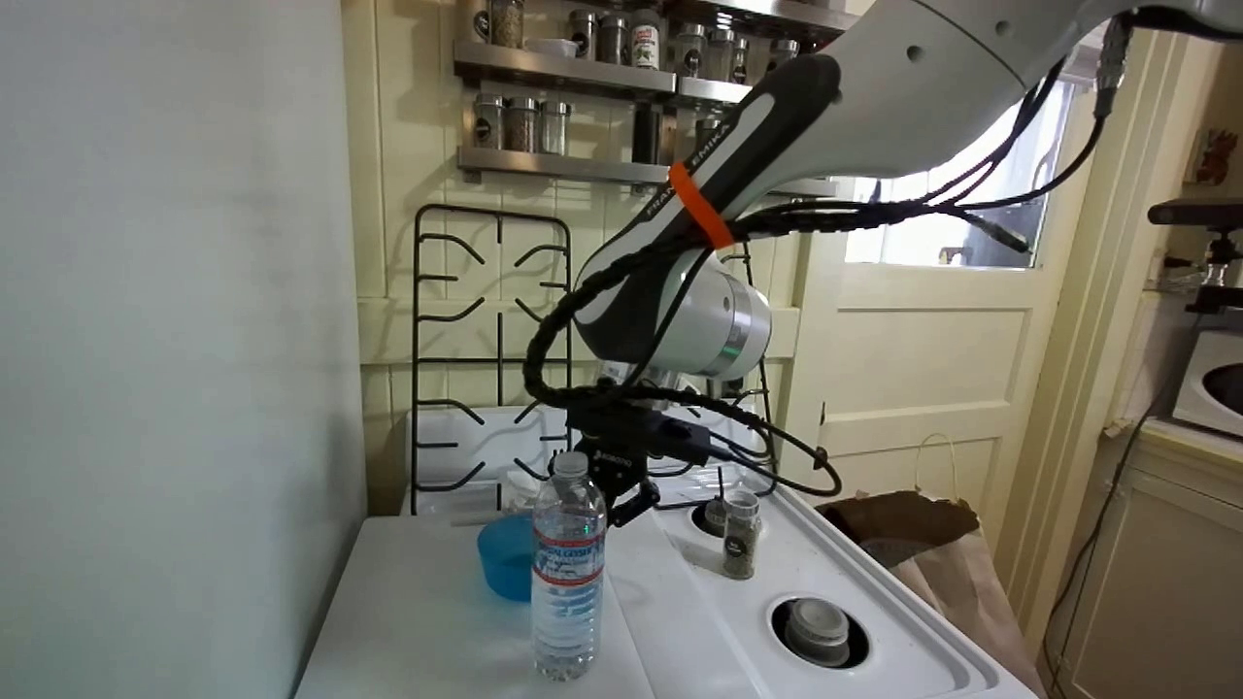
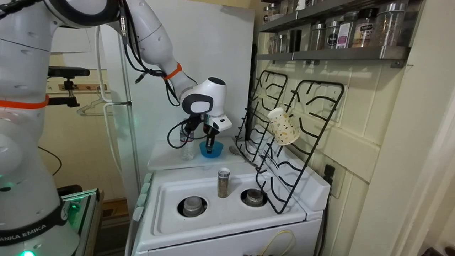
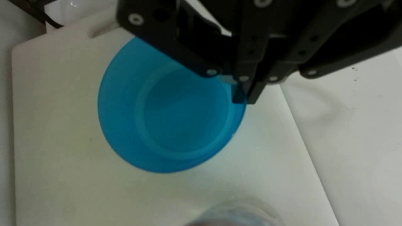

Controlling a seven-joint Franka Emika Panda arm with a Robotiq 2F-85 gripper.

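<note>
A blue bowl (image 3: 181, 113) stands on the white surface at the fridge end of the stove, empty as far as the wrist view shows. My gripper is shut on the bowl's wall at its rim, one finger inside and the other outside. In the second exterior view the bowl (image 2: 216, 149) is seen below the gripper (image 2: 209, 149). From the first exterior view, a clear water bottle (image 1: 568, 571) hides part of the bowl (image 1: 503, 557) and of the gripper; it stands upright, close by.
A spice jar (image 2: 223, 182) stands between the burners on the stove top (image 2: 170, 226). Burner grates (image 2: 298, 170) lean upright against the back wall, one with a speckled cup (image 2: 283, 126) hung on it. A spoon (image 2: 234, 150) lies right of the bowl.
</note>
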